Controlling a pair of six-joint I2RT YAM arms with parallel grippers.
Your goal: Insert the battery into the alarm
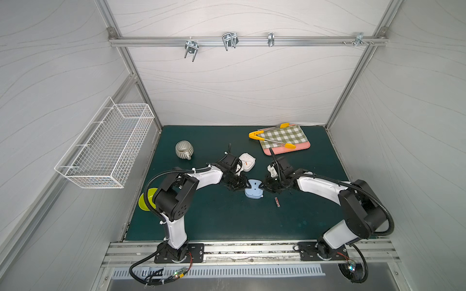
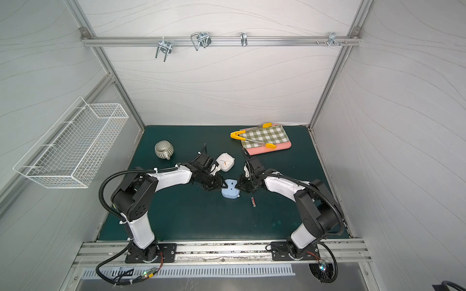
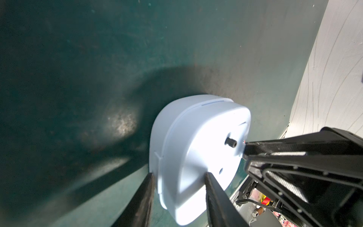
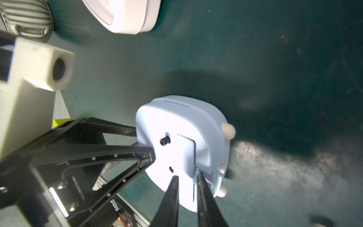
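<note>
The light blue alarm [image 1: 253,190] lies on the table between my grippers, its battery cover [image 4: 186,155] facing up. My left gripper is shut on the alarm's rim at one side. My right gripper is over the cover at the opposite side, its fingertips close together at the cover's edge; whether anything is between them cannot be told. A small battery [image 1: 277,202] lies loose on the table, below the right gripper in the top views.
A white clock [image 2: 225,161] sits behind the grippers. A striped mug [image 2: 164,149] stands back left, a yellow-green bowl [image 1: 144,201] at the left, tongs [image 2: 237,135] on a pink tray [image 2: 259,149] back right.
</note>
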